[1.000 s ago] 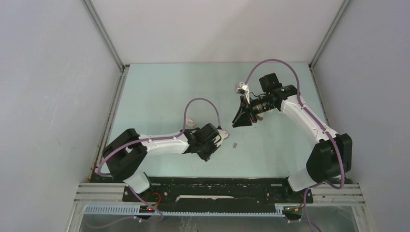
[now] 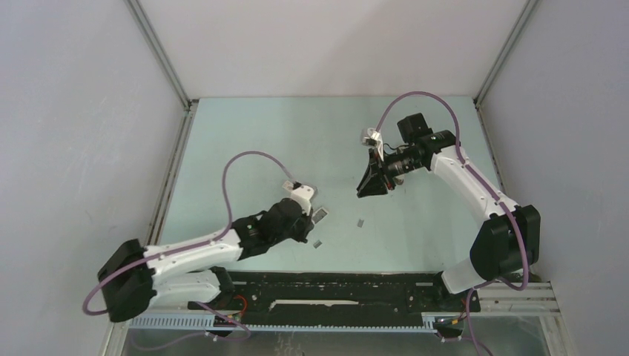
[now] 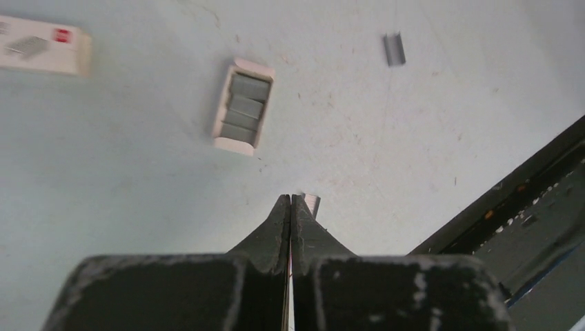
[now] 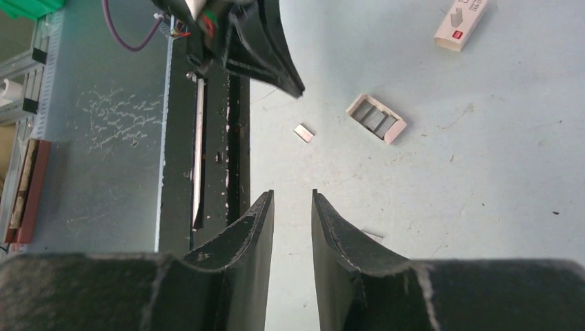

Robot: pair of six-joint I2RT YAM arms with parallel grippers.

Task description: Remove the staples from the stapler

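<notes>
My left gripper is shut, its fingertips together with nothing between them. A small grey staple strip (image 3: 312,203) lies on the table beyond the tips, outside the fingers and partly covered by them. In the right wrist view this strip (image 4: 303,133) lies bare, with clear table between it and the left fingertips. A second strip (image 3: 394,50) rests farther off; the top view also shows it (image 2: 360,222). My right gripper stands open and empty, its fingers apart. I cannot make out the stapler in these views.
An open staple tray (image 3: 223,110) holding several strips lies near the left gripper. Past it sits a white box (image 4: 461,26) with a red mark. A dark rail (image 2: 311,285) runs along the table's front edge. The back left of the table is clear.
In the top view, my left arm has drawn back to the left and lifted away, uncovering the strip and the tray. The gripper stays shut. The right arm is where it was.
</notes>
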